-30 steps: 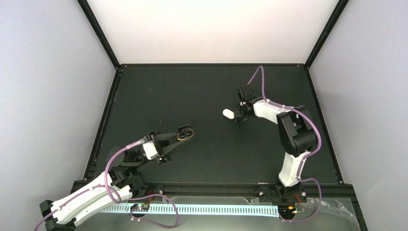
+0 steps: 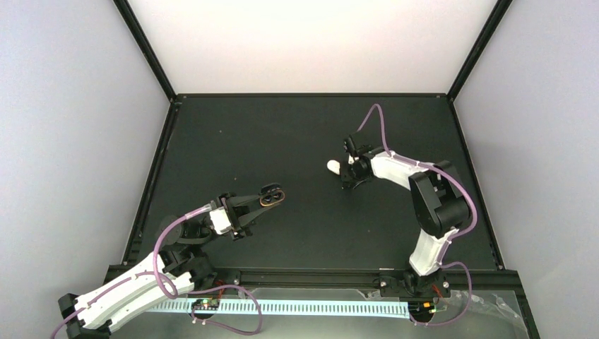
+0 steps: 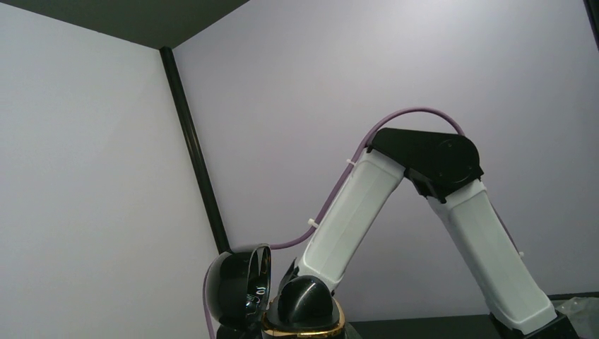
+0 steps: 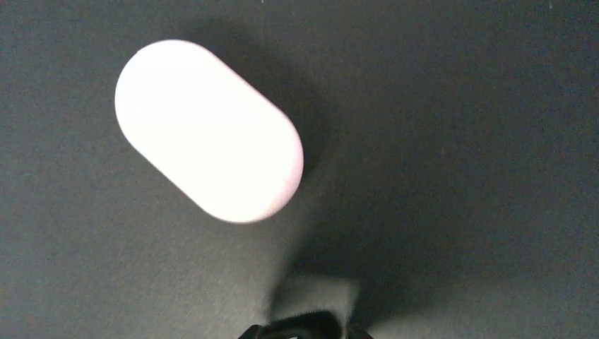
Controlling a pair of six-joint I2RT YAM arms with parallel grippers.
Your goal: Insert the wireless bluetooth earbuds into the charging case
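The charging case [image 2: 273, 197] is black with a gold rim, its lid raised, and my left gripper [image 2: 264, 200] is shut on it above the table. From above, two dark wells show in the case; whether anything sits in them is unclear. The left wrist view catches the glossy lid [image 3: 260, 282], the gold rim [image 3: 311, 333] and a dark dome above it. On the right, my right gripper [image 2: 344, 169] hovers low beside a white pill-shaped object [image 4: 208, 131]. Only a black sliver of that gripper enters the right wrist view, so whether it is open or shut is hidden, as is any earbud there.
The dark tabletop [image 2: 297, 134] is bare between and behind the two arms. Pale walls enclose it at the sides and back. A perforated white strip [image 2: 297, 307] runs along the front, and clear plastic [image 2: 487, 307] lies at the front right.
My right gripper has shifted slightly left and toward the front, its wrist turning, and the purple cable moved with it. The left arm, the case and the white object keep their places.
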